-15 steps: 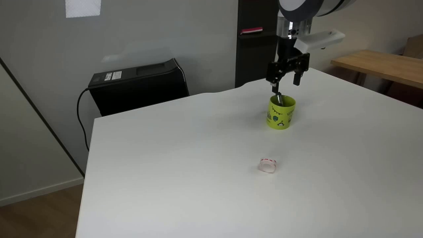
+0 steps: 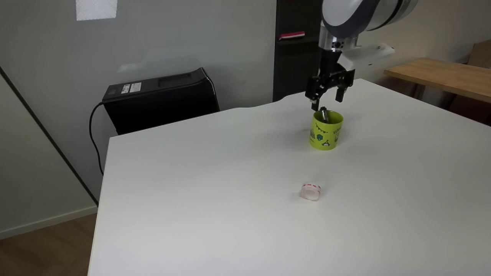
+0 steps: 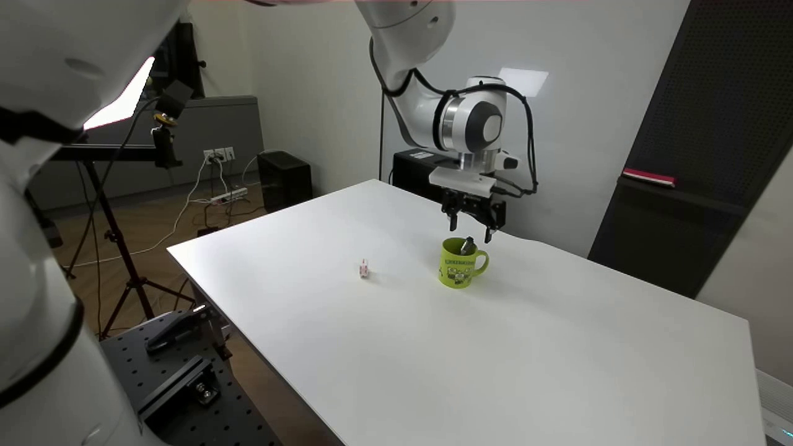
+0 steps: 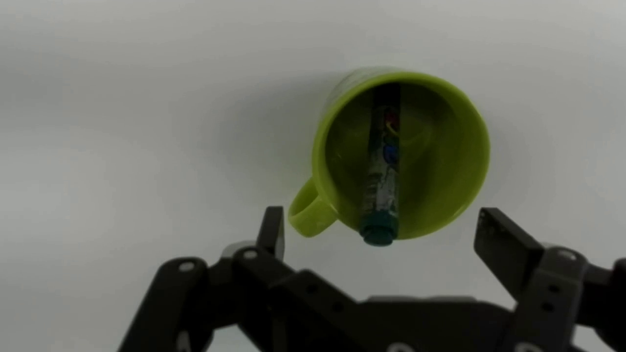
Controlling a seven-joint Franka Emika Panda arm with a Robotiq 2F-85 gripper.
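A lime-green mug (image 2: 325, 138) with printed pictures stands upright on the white table; its handle (image 4: 311, 214) shows in the wrist view. Inside it leans a marker (image 4: 382, 176), its dark teal end (image 4: 378, 230) resting over the rim. My gripper (image 3: 470, 231) hangs above the mug, fingers spread wide and nothing between them. In the wrist view the fingertips (image 4: 271, 231) lie to either side below the marker's end, apart from mug and marker.
A small white roll with red marks (image 2: 310, 191) lies on the table away from the mug. Most of the tabletop (image 3: 535, 357) is bare. A black box-shaped device (image 2: 158, 99) stands beyond the far edge.
My gripper has shifted slightly left and a little lower in exterior view 1. The mug, the marker and the small roll have stayed in place.
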